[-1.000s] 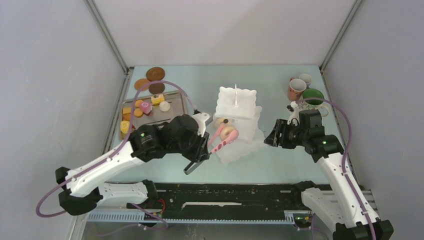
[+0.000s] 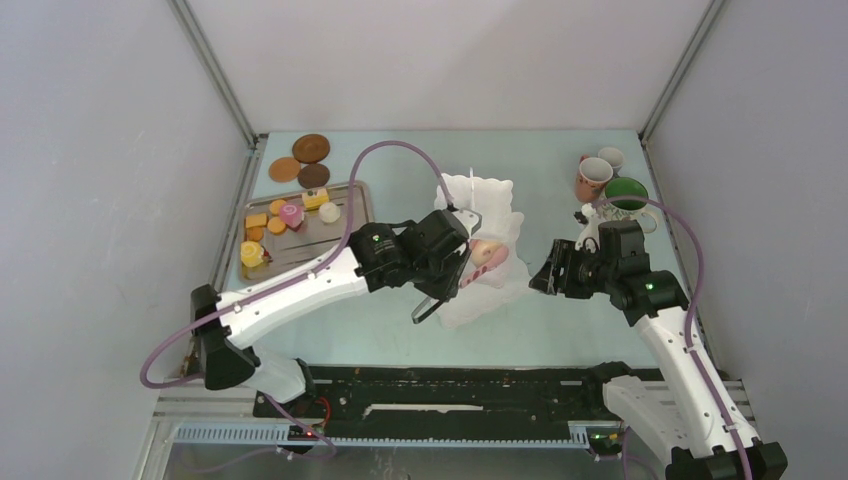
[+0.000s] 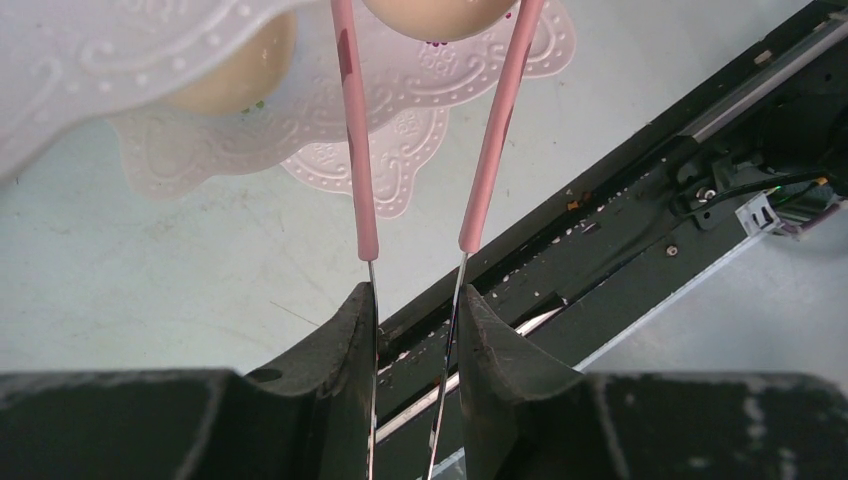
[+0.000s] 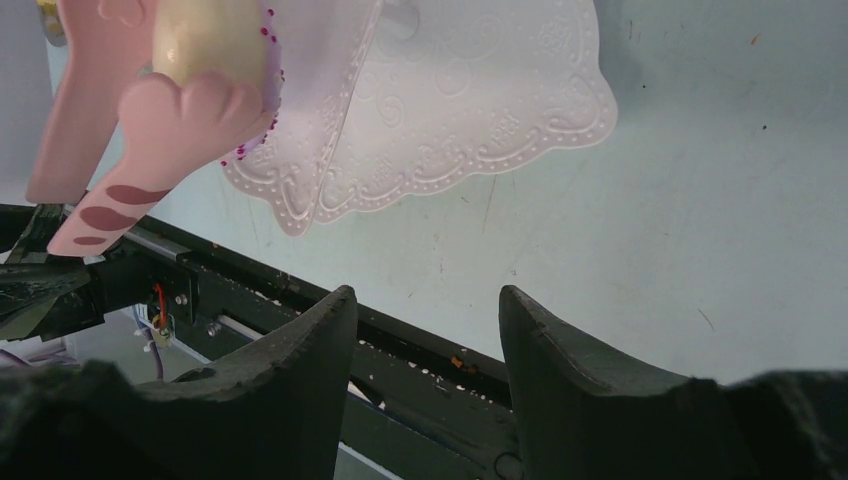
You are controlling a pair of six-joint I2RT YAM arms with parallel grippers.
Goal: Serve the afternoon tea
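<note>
Pink paw-tipped tongs [image 3: 362, 170] are in my left gripper, which is shut on their metal arms. Between the tong tips sits a round pale bun [image 4: 210, 40], seen in the right wrist view over the middle tier of a white tiered stand [image 2: 480, 192]. Whether that bun touches the tier cannot be told. Another bun [image 3: 240, 70] rests on the stand, left of the tongs in the left wrist view. My right gripper hovers right of the stand, its fingers apart and nothing between them.
At the far left, a metal tray [image 2: 318, 238] carries several cakes and biscuits. Round brown coasters [image 2: 311, 149] lie behind it. Cups [image 2: 593, 172] and a green-lined mug [image 2: 625, 190] stand at the back right. Between stand and cups the table is bare.
My left arm has swung rightward, bringing tongs and bun from the stand's left side to over its middle tier. The right arm looks still.
</note>
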